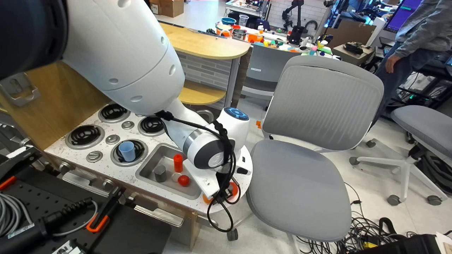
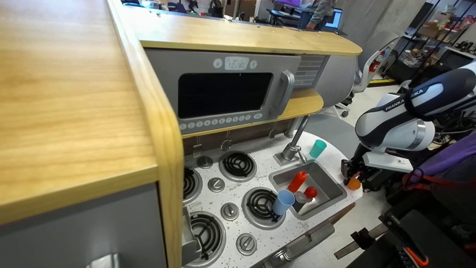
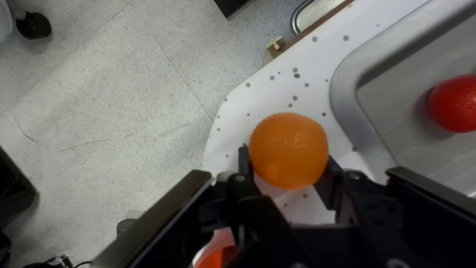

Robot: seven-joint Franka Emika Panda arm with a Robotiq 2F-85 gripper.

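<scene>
In the wrist view an orange (image 3: 288, 145) is held between the two fingers, with my gripper shut on it. Exterior view 2 shows the orange (image 2: 353, 183) at the counter's right end, beneath my gripper (image 2: 351, 172); whether it touches the counter cannot be told. A red ball (image 1: 183, 180), a red bottle (image 1: 178, 163) and a grey cup (image 1: 160, 173) are in the sink (image 1: 146, 173). Cables and the hand partly hide the fingers in exterior view 1.
A blue cup (image 1: 127, 151) stands on a burner left of the sink. Near the faucet (image 2: 290, 152) is a teal cup (image 2: 317, 149). An orange-red container (image 3: 216, 252) shows beside the gripper. Past the counter's rounded end is open floor and a grey chair (image 1: 303, 190).
</scene>
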